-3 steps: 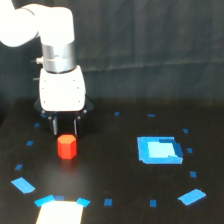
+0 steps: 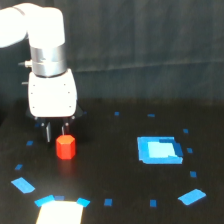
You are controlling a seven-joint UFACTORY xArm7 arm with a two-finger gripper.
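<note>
A white robot arm comes down from the upper left, its gripper (image 2: 55,130) hanging just above and slightly behind a red block (image 2: 66,147) on the dark table. The two dark fingers appear apart, with nothing visible held between them; the red block stands below them. To the right lies a blue square with a light blue inside.
A pale square object (image 2: 60,212) sits at the front left edge. Blue tape strips (image 2: 191,197) and small blue marks are scattered over the black table (image 2: 120,185). A dark backdrop closes off the back.
The arm and gripper have shifted a little to the left relative to a second ago. The red block looks almost unmoved, very slightly left.
</note>
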